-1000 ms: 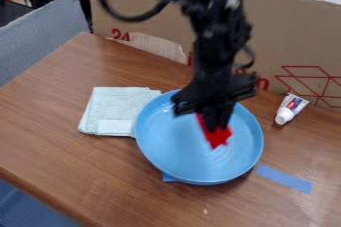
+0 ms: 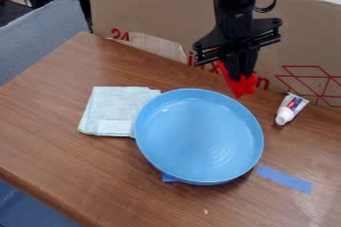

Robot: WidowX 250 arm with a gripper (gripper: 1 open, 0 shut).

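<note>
My gripper is raised behind the blue plate, near the cardboard wall, with a red object held between its fingers. The plate lies empty on the wooden table. A folded white cloth lies at its left, and a white tube lies to the right of the red object.
The cardboard box stands along the back of the table. Blue tape is stuck beside the plate. The left part of the table is clear; a grey surface borders it.
My gripper has moved up and back with the red object, from over the plate to beyond its far rim. The plate, cloth and tube have stayed in place.
</note>
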